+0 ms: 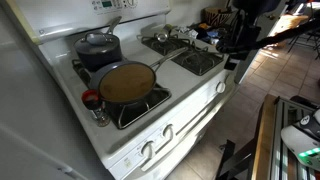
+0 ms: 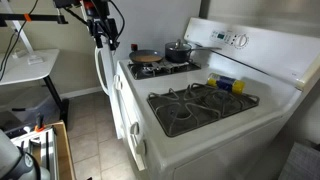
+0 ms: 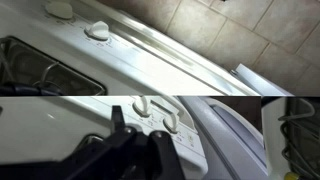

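Note:
My gripper (image 1: 232, 60) hangs at the upper right in exterior view 1, in front of the stove's right side and above its top. In exterior view 2 the gripper (image 2: 111, 43) is at the upper left, apart from the cookware, and its fingers are open. Dark fingers fill the lower middle of the wrist view, with nothing visible held. A dark frying pan (image 1: 127, 83) rests on the front left burner. Behind it stands a dark lidded pot (image 1: 98, 48). A yellow-labelled item (image 2: 225, 84) lies towards the back of the stovetop.
The empty right burners (image 2: 190, 108) leave clear grating. Knobs (image 1: 147, 150) line the stove's front. A small red-and-white jar (image 1: 93, 103) sits left of the pan. The pan's handle (image 1: 170, 57) sticks out to the right. Tiled floor (image 2: 92, 140) lies open before the stove.

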